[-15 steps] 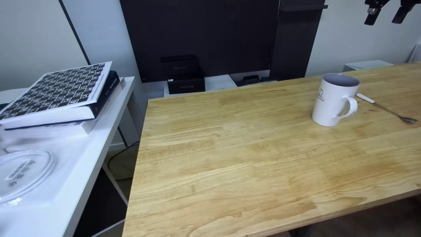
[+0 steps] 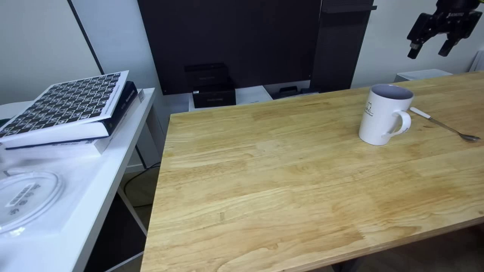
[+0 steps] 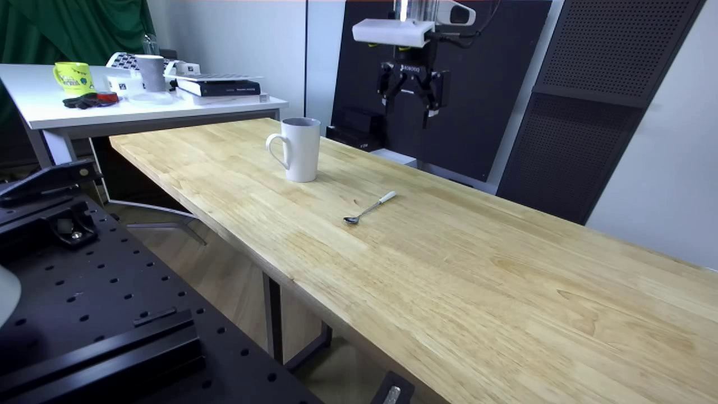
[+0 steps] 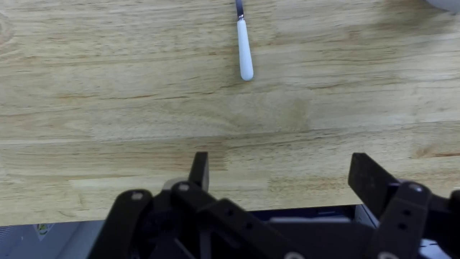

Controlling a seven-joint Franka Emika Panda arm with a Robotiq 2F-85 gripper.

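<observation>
A spoon with a white handle (image 4: pixel 244 51) lies flat on the wooden table, its metal bowl (image 3: pixel 351 220) toward the front edge. The white mug (image 2: pixel 384 115), grey inside, stands upright beside the spoon; only a sliver of the mug (image 4: pixel 447 4) shows in the wrist view's top right corner. High above the far side of the table hangs my gripper (image 3: pixel 405 114), fingers spread wide and empty. In the wrist view the gripper is over the table's far edge, with the spoon's handle end ahead of it and apart from the fingers.
Most of the wooden tabletop (image 2: pixel 254 181) is bare. A white side table (image 2: pixel 102 181) with books (image 2: pixel 68 104) stands across a gap. A black perforated panel (image 3: pixel 622 87) rises behind the table. A black perforated board (image 3: pixel 134 289) lies in front.
My gripper has come down and moved slightly left in exterior view 1, its fingers still open. The mug and spoon have not moved.
</observation>
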